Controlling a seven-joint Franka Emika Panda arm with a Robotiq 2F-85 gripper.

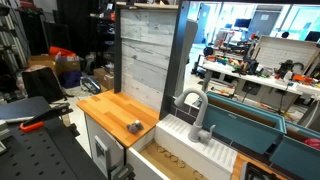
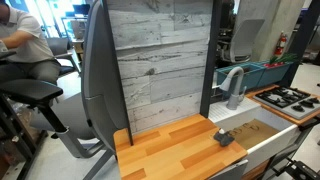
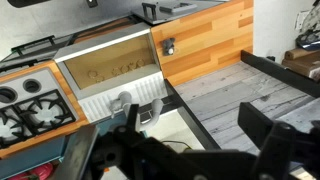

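Observation:
My gripper is open, its dark fingers spread wide at the bottom of the wrist view with nothing between them. It is held above the kitchen unit, and I cannot pick it out in either exterior view. On the wooden countertop (image 3: 210,45) rests a small grey object (image 3: 169,46); the same grey object (image 2: 223,137) lies near the counter's right end in exterior view 2. Beside the counter is a recessed compartment (image 3: 115,62) with a wooden bottom, where several small thin pieces lie. What they are is too small to tell.
A grey curved faucet (image 1: 197,110) rises behind the compartment from a white ridged strip. The stove (image 3: 32,105) with black grates stands past it. A tall white plank panel (image 2: 165,75) backs the counter. Most of the countertop is bare.

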